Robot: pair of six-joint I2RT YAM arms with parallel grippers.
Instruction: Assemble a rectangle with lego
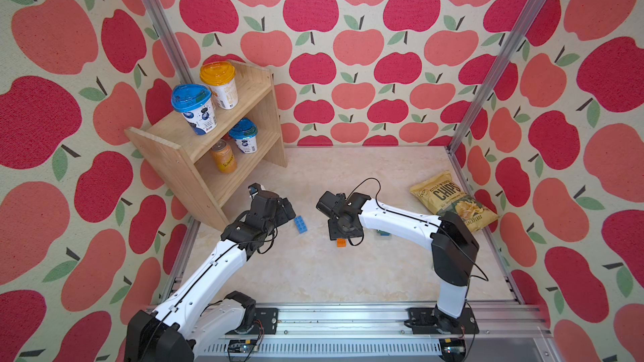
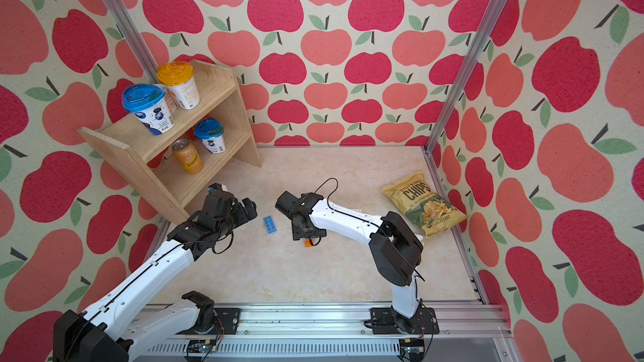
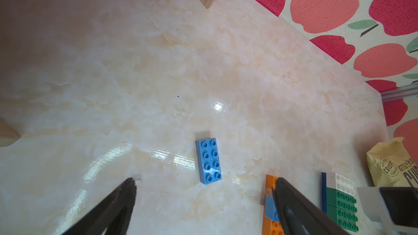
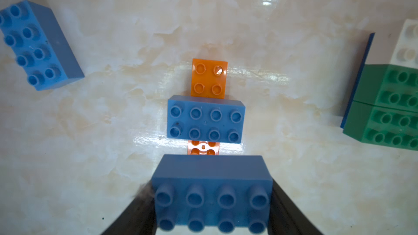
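Observation:
In the right wrist view my right gripper is shut on a blue brick, gripped by its two short ends, studs showing. Beyond it a second blue brick lies across an orange strip; the held brick overlaps the strip's near part, and whether they touch cannot be told. A third, loose blue brick rests on the table in the left wrist view. My left gripper stands open, its fingers wide apart, nothing between them. In the top left view the right arm covers most of the orange strip.
A joined group of white, green and dark blue bricks lies to the right. The wooden shelf with tubs and a can stands at back left. A chip bag rests at right. The front table is clear.

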